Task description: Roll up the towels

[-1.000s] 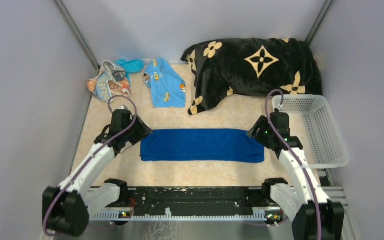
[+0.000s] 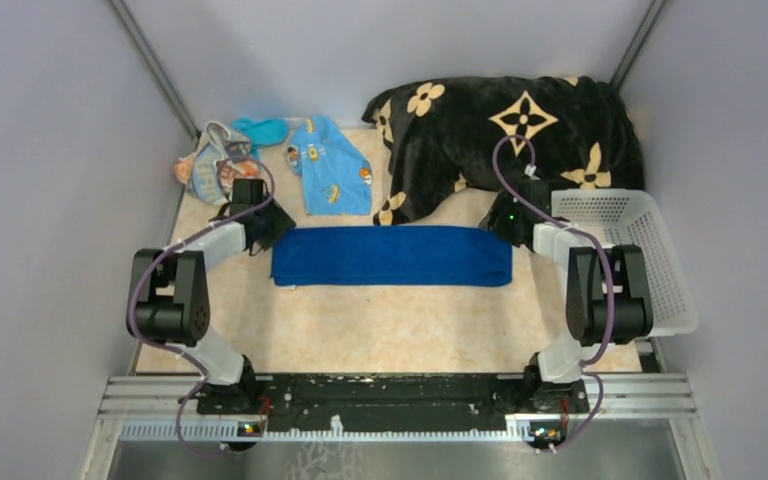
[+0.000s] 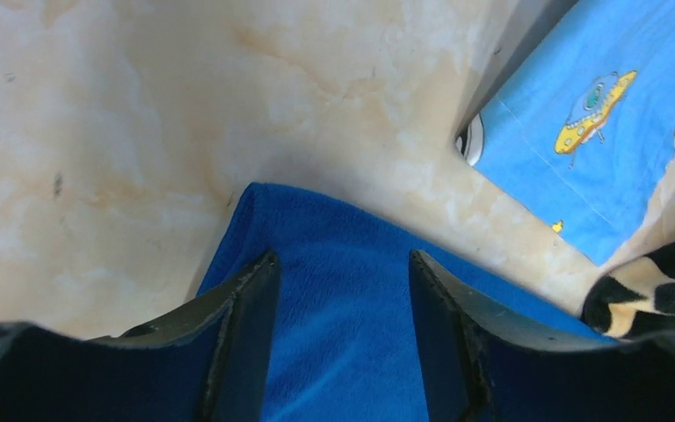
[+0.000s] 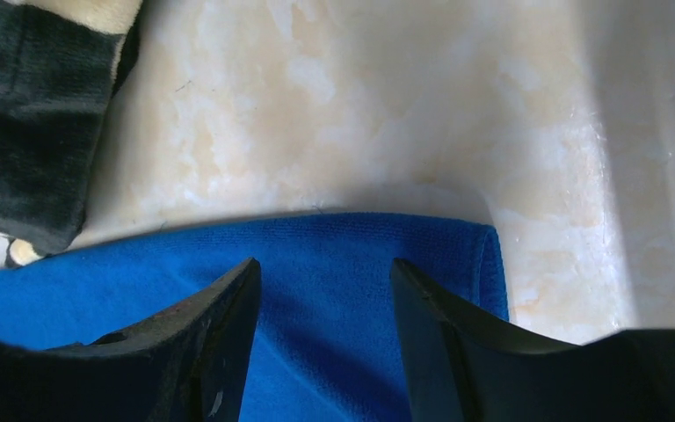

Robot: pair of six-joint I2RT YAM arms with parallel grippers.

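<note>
A blue towel (image 2: 390,256), folded into a long strip, lies flat across the middle of the table. At its far left corner is my left gripper (image 2: 285,226); in the left wrist view its fingers (image 3: 250,316) stand apart over the blue cloth, with nothing pinched between them. My right gripper (image 2: 495,225) is at the far right corner. The right wrist view shows its fingers (image 4: 237,308) spread too, the towel's cloth (image 4: 325,290) running under and between them. How firmly the fingertips press on the towel, I cannot tell.
Behind the strip lie a light-blue patterned cloth (image 2: 335,180) and a large black flowered blanket (image 2: 500,130). A crumpled printed bag (image 2: 217,165) sits at the back left. The white basket (image 2: 665,265) stands right of the right arm. Bare table shows in front of the towel.
Both grippers have moved away from the front edge, and the towel has slid with them toward the back and slightly left. The back cloths and basket have not moved.
</note>
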